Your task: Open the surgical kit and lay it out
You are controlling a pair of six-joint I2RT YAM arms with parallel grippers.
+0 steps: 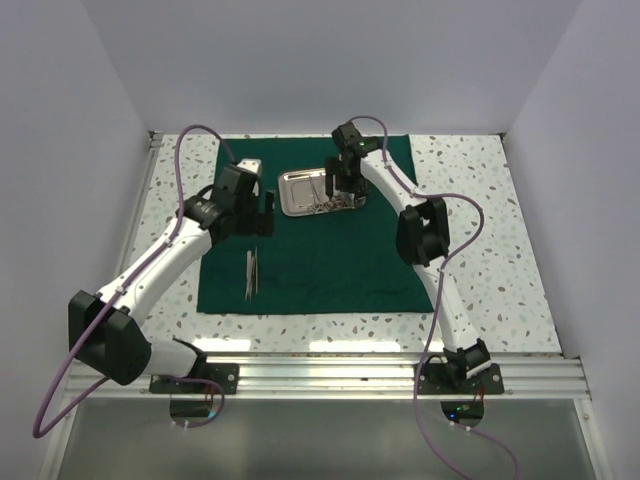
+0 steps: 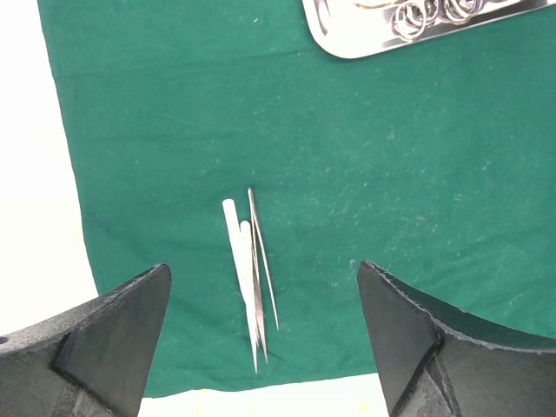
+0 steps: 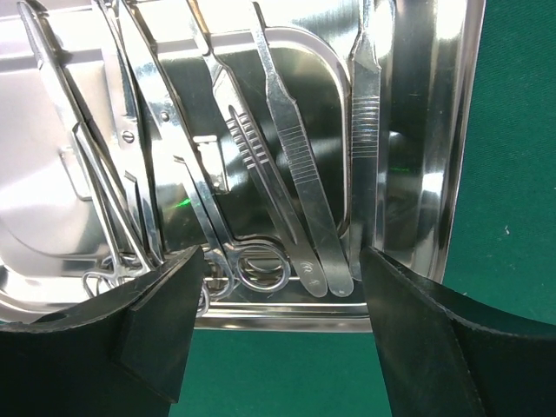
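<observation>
A steel tray (image 1: 295, 200) lies on the green cloth (image 1: 310, 270), holding forceps (image 3: 300, 169), scissors (image 3: 174, 139) and clamps (image 3: 87, 165). My right gripper (image 1: 345, 175) is over the tray's right part, fingers apart above the handle ends of the forceps and scissors; in the right wrist view nothing is clearly held. My left gripper (image 1: 255, 222) hangs open over the left of the cloth, above several slim instruments (image 2: 241, 261) lying side by side lengthwise.
The middle, front and right of the cloth are bare. The white speckled table (image 1: 500, 270) surrounds the cloth, with grey walls at the sides and back.
</observation>
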